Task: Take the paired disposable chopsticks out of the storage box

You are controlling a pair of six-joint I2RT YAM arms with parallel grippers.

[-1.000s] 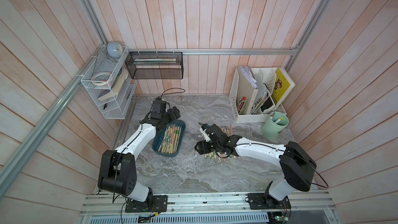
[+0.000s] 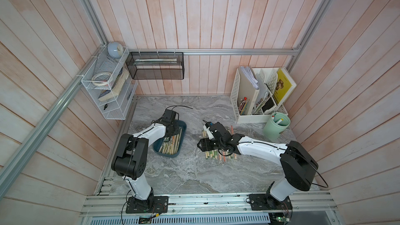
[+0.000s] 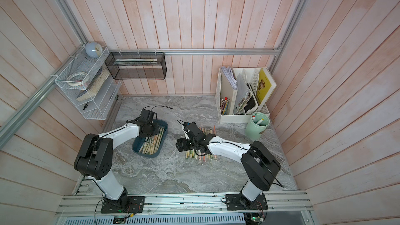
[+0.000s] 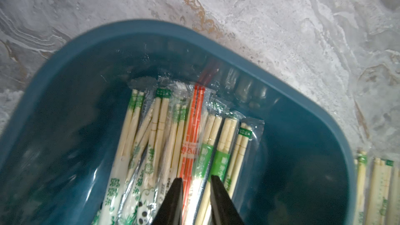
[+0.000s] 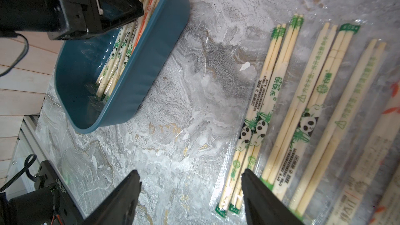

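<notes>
The storage box (image 4: 329,118) is a dark blue-green bin on the left of the table. Wrapped chopstick pairs (image 4: 160,120) lie side by side in it, one pair (image 4: 193,125) printed red. My left gripper is over the box, part open, its fingertips above the red and green-labelled pairs; nothing is seen held. My right gripper stands open, empty, over the table beside a row of wrapped pairs (image 5: 308,120) laid out there. The nearest of these, a panda-printed pair (image 5: 260,116), lies by its right finger.
A white file organiser (image 2: 254,118) and a green pen cup (image 2: 275,127) stand at the back right. White wire shelves (image 2: 112,83) and a black mesh basket (image 2: 156,73) hang on the walls. Bare tabletop (image 2: 179,175) lies in front.
My left arm has swung from behind the box, forward and down, so its gripper is now over the chopsticks inside. The right arm shifted slightly.
</notes>
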